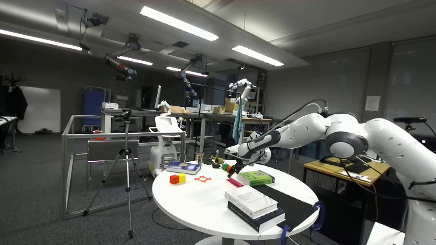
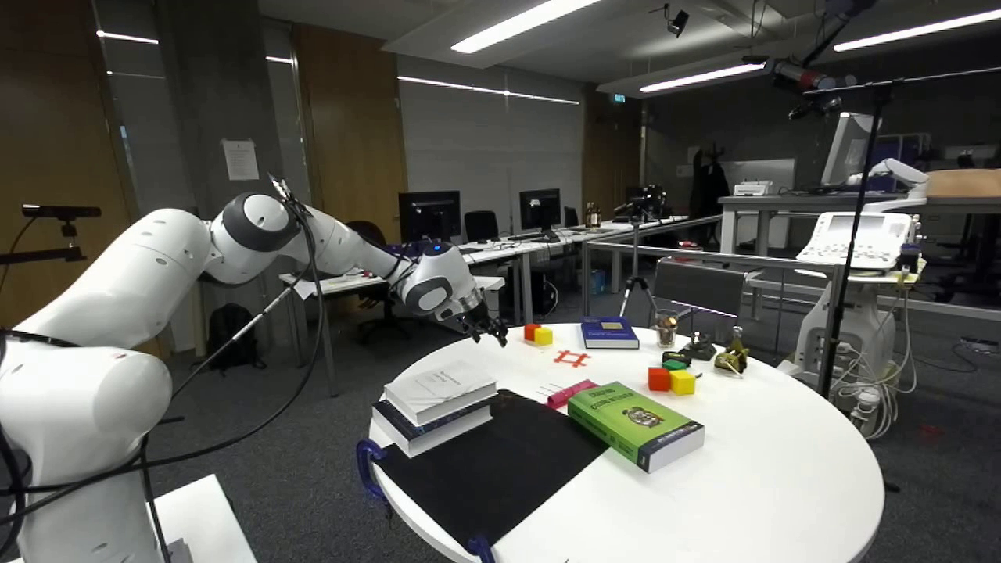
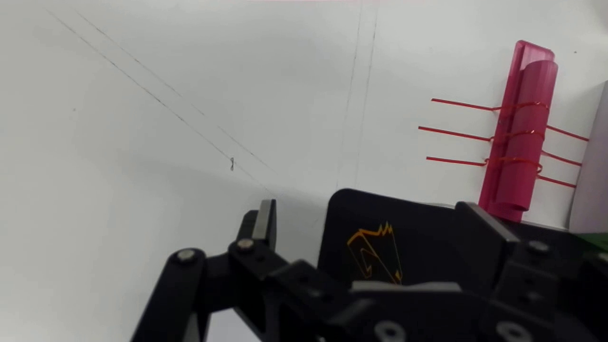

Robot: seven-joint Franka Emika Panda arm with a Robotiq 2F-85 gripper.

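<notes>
My gripper stands open in the wrist view, its two fingers wide apart with nothing held between them. Below the gap lie white tabletop and the corner of a black mat [image 3: 422, 233] with an orange drawing. To the right is a magenta holder [image 3: 527, 134] with red wires bound around it, clear of the fingers. In exterior view 2 the gripper [image 2: 489, 330] hangs over the table's far left side, beyond the stacked books [image 2: 439, 403]. A red-and-yellow block pair [image 2: 536, 334] appears near it there; the depth between them is hard to judge.
A green book [image 2: 630, 422] lies beside the magenta holder [image 2: 570, 393]. Farther off are a blue book [image 2: 609, 332], an orange lattice piece [image 2: 570, 358], another red-and-yellow block pair [image 2: 671, 380] and a glass [image 2: 666, 327]. Bare white table [image 2: 751, 469] spreads to the right.
</notes>
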